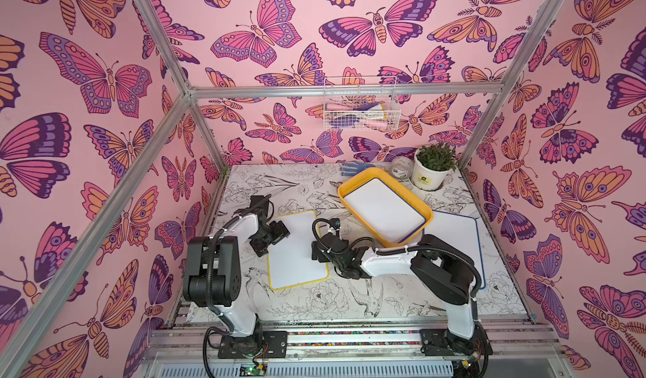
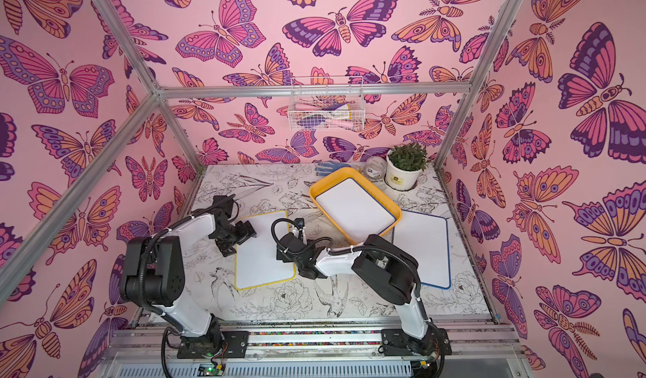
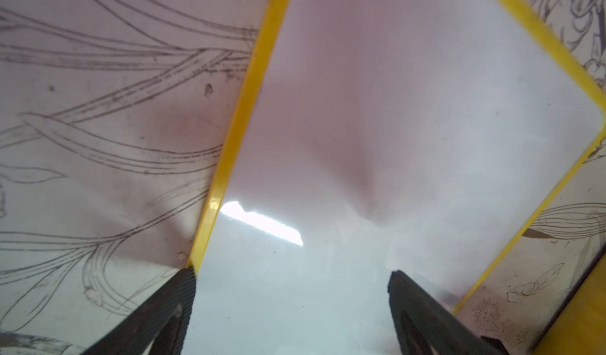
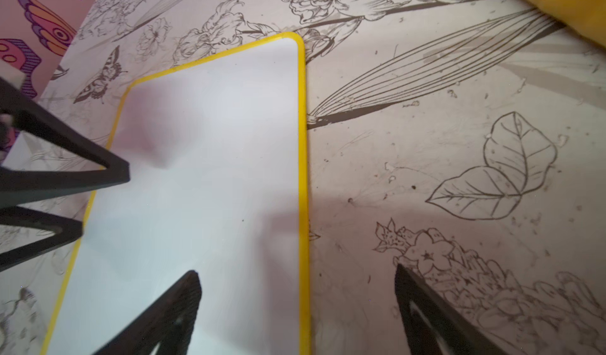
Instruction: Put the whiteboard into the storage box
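Observation:
A whiteboard with a yellow edge [image 1: 296,257] lies flat on the table between my two arms. My left gripper is open over its left side; in the left wrist view the board's face fills the gap between the fingers. Above the board's right edge stands my right gripper, also open, with the yellow rim running between its fingers and nothing gripped. Behind the right arm is the yellow storage box [image 1: 345,191], tilted at an angle on the table, with a white, dark-edged board [image 1: 387,206] lying inside it.
A blue-edged whiteboard [image 2: 430,247] lies on the table right of the box, partly hidden by the right arm in the top left view. At the back are a potted plant [image 1: 430,176], a clear jar [image 1: 401,168] and blue gloves [image 1: 353,168]. The table's back left is clear.

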